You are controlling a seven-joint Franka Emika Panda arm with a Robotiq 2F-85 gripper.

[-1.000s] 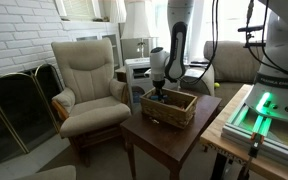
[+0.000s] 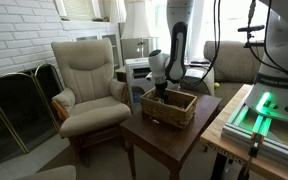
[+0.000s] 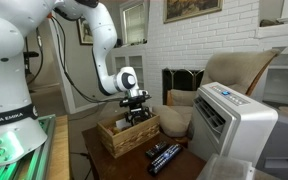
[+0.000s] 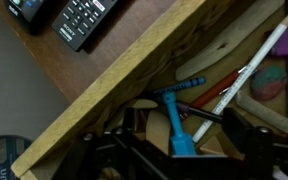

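Note:
A wooden box point(image 2: 167, 113) stands on the dark table, and my gripper point(image 2: 162, 96) reaches down into it. The same box point(image 3: 134, 139) hides part of the fingertips in exterior view 2. In the wrist view my gripper is open, its dark fingers well apart. Between them, lower down, a blue toothbrush-shaped thing point(image 4: 178, 128) extends toward the bottom edge; contact with the fingers cannot be made out. A white-grey pencil-like stick point(image 4: 229, 90) slants to the right of it. A blue ridged piece point(image 4: 177, 88) lies just above the blue thing.
Outside the box wall point(image 4: 104, 85), a black remote point(image 4: 86, 18) rests on the table, with a second remote point(image 4: 29, 12) beside it. Inside the box, a pale wooden piece point(image 4: 224, 38) and other small items lie close together.
Over the last second my gripper has come down slightly farther into the box. The box has stayed where it was.

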